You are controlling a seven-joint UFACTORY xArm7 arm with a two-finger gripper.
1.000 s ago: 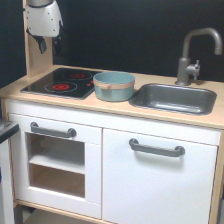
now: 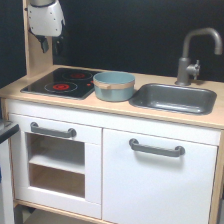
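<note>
A toy kitchen has a teal pot (image 2: 114,88) on its wooden counter, between the black stovetop (image 2: 62,82) with two red rings and the steel sink (image 2: 173,99). My gripper (image 2: 52,46) hangs at the top left, above and behind the stovetop, apart from the pot. It is white, with fingers that are dark against the background.
A curved faucet (image 2: 188,62) rises behind the sink. Below the counter are a white oven with a see-through front and a cabinet door (image 2: 158,181), both with grey handles. The counter (image 2: 125,113) has narrow bare strips around the pot.
My gripper has shifted slightly at the top left. The pot and the kitchen look the same.
</note>
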